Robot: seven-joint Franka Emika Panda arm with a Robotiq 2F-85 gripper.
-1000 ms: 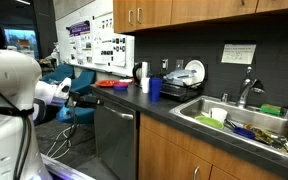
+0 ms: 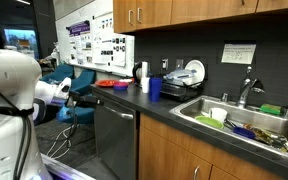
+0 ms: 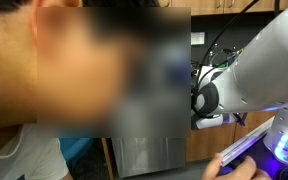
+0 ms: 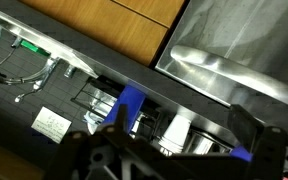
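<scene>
My gripper is open, its two dark fingers apart at the bottom of the wrist view with nothing held between them. Beyond them, the steel dishwasher [image 4: 229,40] fills the upper right, its long bar handle [image 4: 234,72] running diagonally. In exterior view 1 the dishwasher [image 2: 114,145] is closed under the counter, and my white arm [image 2: 9,110] reaches in from the left. Exterior view 2 has the white arm [image 3: 249,75] at the right; the fingertips are hard to make out there.
On the counter [image 2: 199,120] stand a blue container [image 2: 155,89], a dish rack [image 2: 187,75] and red items [image 2: 112,83]. The sink [image 2: 239,122] holds several things. A person's blurred head blocks much of exterior view 2, and a hand [image 3: 234,170] shows low down.
</scene>
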